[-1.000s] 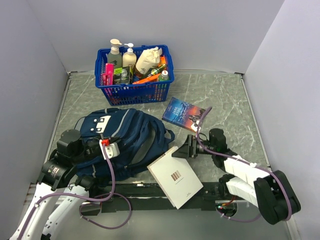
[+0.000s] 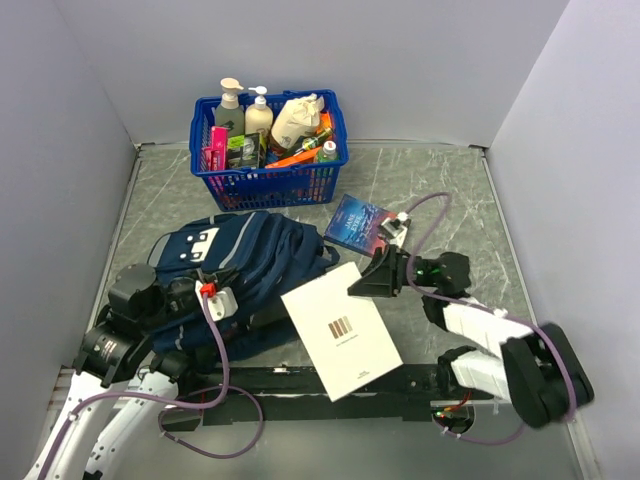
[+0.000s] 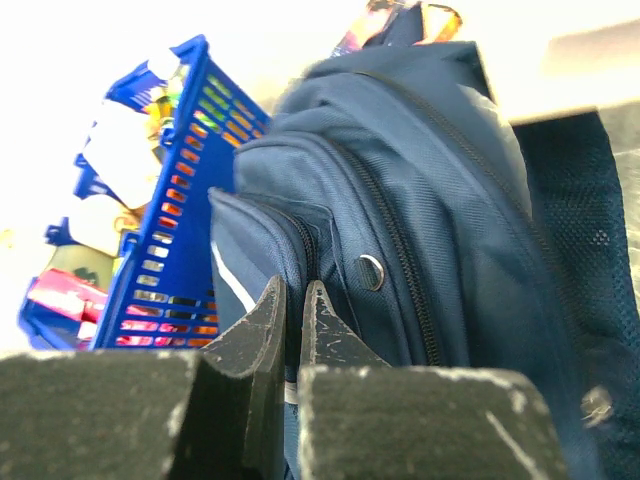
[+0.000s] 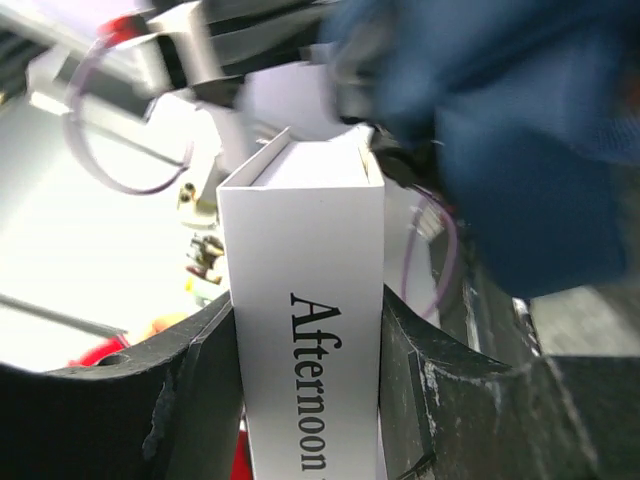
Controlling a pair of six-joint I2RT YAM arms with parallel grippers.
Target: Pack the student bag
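The navy backpack lies on the left of the grey table. My left gripper is shut on its zippered fabric edge. My right gripper is shut on a white book, its spine reading "Afternoon" in the right wrist view; from above it is held at the bag's lower right side, over the table's front edge. The blue Jane Eyre book lies behind the right gripper.
A blue basket full of bottles, pouches and packets stands at the back. Free table shows at the back right. Walls close in on both sides.
My right gripper and the white book have moved up toward the back and the backpack, the book now covering part of the table by the bag. The left arm stays about still.
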